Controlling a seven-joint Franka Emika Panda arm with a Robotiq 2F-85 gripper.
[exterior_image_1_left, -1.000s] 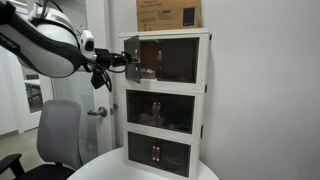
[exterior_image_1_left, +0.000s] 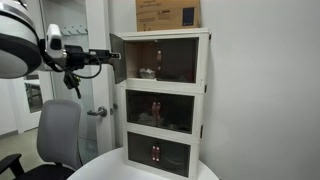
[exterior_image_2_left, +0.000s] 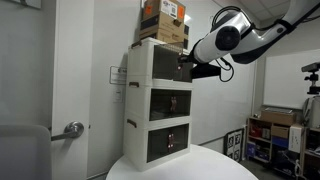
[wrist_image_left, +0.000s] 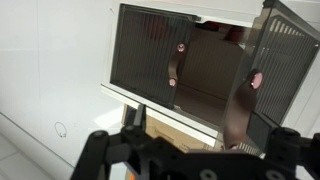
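A white cabinet (exterior_image_1_left: 203, 85) with three stacked units stands on a round white table. The top unit's left dark door (exterior_image_1_left: 119, 60) is swung outward, while its right door (exterior_image_1_left: 177, 60) is closed. Through the gap a pale item (exterior_image_1_left: 147, 73) shows inside, too small to identify. At the swung door's outer edge is my gripper, fingers apart. In the wrist view the open door (wrist_image_left: 280, 70) and its brown handle (wrist_image_left: 240, 105) lie close to the right finger (wrist_image_left: 262, 130); whether they touch I cannot tell. The left finger (wrist_image_left: 135, 121) stands clear of the doors.
Cardboard boxes (exterior_image_1_left: 168, 15) sit on top of the cabinet. The middle doors (exterior_image_1_left: 160, 110) and bottom doors (exterior_image_1_left: 158, 152) are closed. An office chair (exterior_image_1_left: 59, 130) stands to the left, before a room door with a lever handle (exterior_image_2_left: 73, 130). The table (exterior_image_2_left: 215, 165) is bare around the cabinet.
The top left door has swung further outward and to the left, uncovering more of the compartment. My gripper has moved left along with the door's edge.
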